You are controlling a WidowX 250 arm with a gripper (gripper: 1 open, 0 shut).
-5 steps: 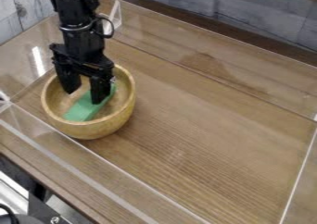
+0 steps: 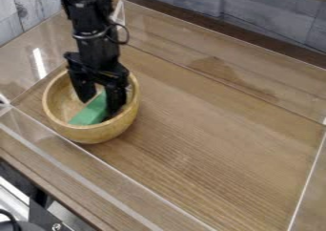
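Note:
A black robot arm reaches down from the top into a round yellow-tan bowl (image 2: 90, 127) on the wooden table at the left. My gripper (image 2: 91, 90) is open, its dark fingers inside the bowl over a green object (image 2: 90, 114). Whether the fingers touch the green object cannot be told.
The wooden table (image 2: 223, 130) is bare to the right of the bowl. A grey edge or wall (image 2: 265, 13) runs along the back right.
The arm has shifted slightly right within the bowl since a second ago. The green object is still in the bowl, partly covered by the fingers.

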